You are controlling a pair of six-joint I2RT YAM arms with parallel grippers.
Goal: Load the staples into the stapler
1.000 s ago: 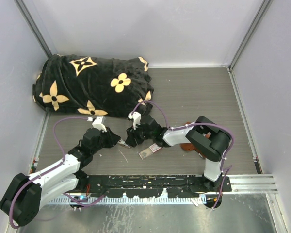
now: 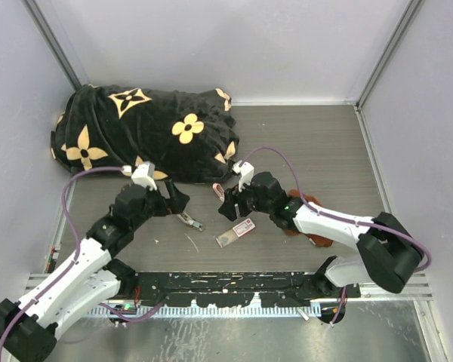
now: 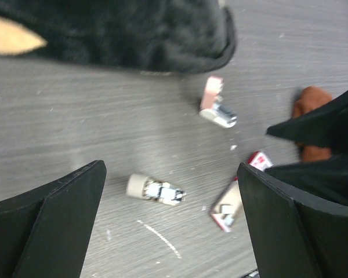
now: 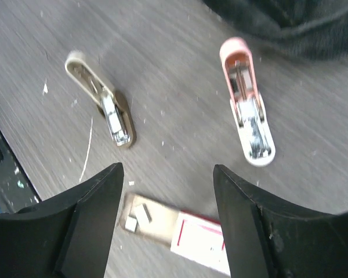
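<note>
A beige stapler [image 4: 97, 95] lies with its top swung open; the metal channel [image 4: 113, 119] shows, but I cannot tell whether staples sit in it. The pink and white stapler [image 4: 247, 101] also lies opened, nearer the dark blanket. In the staple box [image 4: 165, 221], small silver staple strips [image 4: 142, 214] sit in the bare end, beside a white, red-edged cover. My left gripper is open above the beige stapler, its fingers empty. Between the two staplers, above the box, my right gripper stands open with nothing between its fingers.
A dark blanket with yellow flowers [image 2: 147, 132] fills the back left. Brown cloth [image 2: 314, 235] lies beneath the right arm. A thin pale line [image 2: 192, 243] marks the table near the beige stapler. Table space at the back right [image 2: 309, 151] is clear.
Both grippers were close together at the beige stapler. Now they are apart: the left has opened and backed off up-left, the right has moved rightward. The beige stapler is left on the table.
</note>
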